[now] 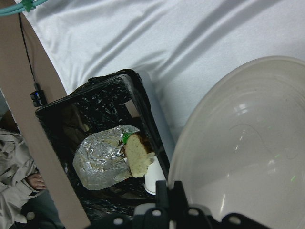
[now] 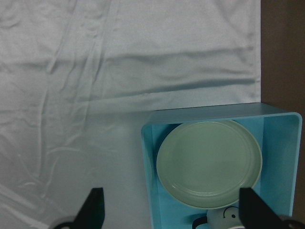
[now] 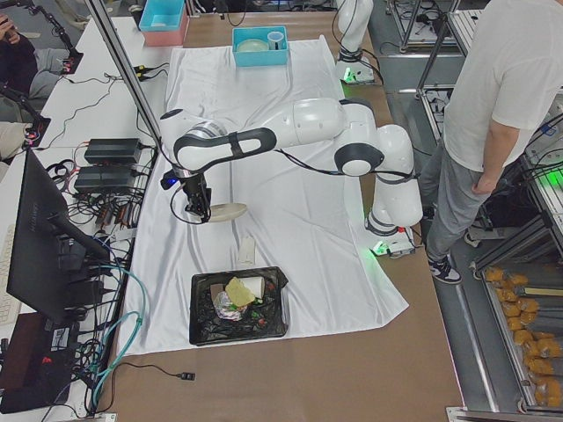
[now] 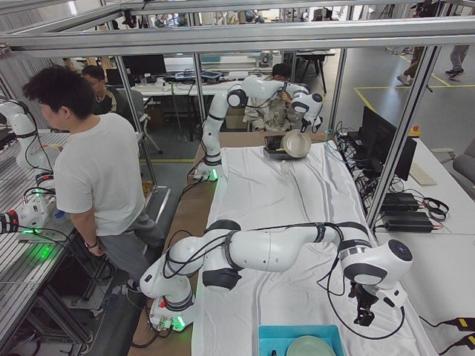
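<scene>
My left gripper (image 3: pixel 201 211) is shut on the rim of an off-white plate (image 3: pixel 227 213), which is held above the cloth just beyond a black-lined bin (image 3: pixel 201 321). In the left wrist view the plate (image 1: pixel 243 143) looks empty, and the bin holds foil (image 1: pixel 100 157), bread (image 1: pixel 138 157) and a white item (image 1: pixel 155 176). At the other end, my right gripper (image 4: pixel 365 308) stands open above the cloth beside a blue box (image 2: pixel 281 157) with a pale green plate (image 2: pixel 207 162) and a cup (image 2: pixel 221 219) inside.
The white cloth (image 3: pixel 290 237) is largely clear between the bin and the blue box. A monitor (image 3: pixel 44 255), cables and black devices line the left edge. A person (image 3: pixel 479 105) stands beside the table on the right.
</scene>
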